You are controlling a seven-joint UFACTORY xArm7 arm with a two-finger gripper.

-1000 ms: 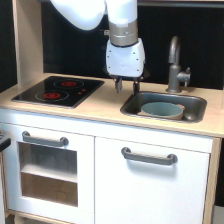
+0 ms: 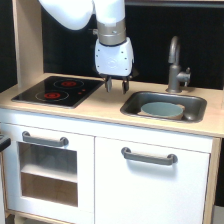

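My gripper (image 2: 116, 86) points down over the counter, between the stove and the sink. Its two dark fingers stand apart, and only counter shows between them. To the right, a teal bowl or pan (image 2: 162, 110) lies in the dark sink (image 2: 135, 106), clear of the gripper. Whether the fingertips touch the counter cannot be told from this view.
A black stovetop (image 2: 58, 90) with red-ringed burners is set into the counter's left side. Behind the sink rises a dark faucet (image 2: 177, 66). White cabinet doors with grey handles (image 2: 150, 157) form the front. Bare wood lies between stove and sink.
My gripper has shifted left, away from the sink and toward the stove. The teal dish stays in the sink.
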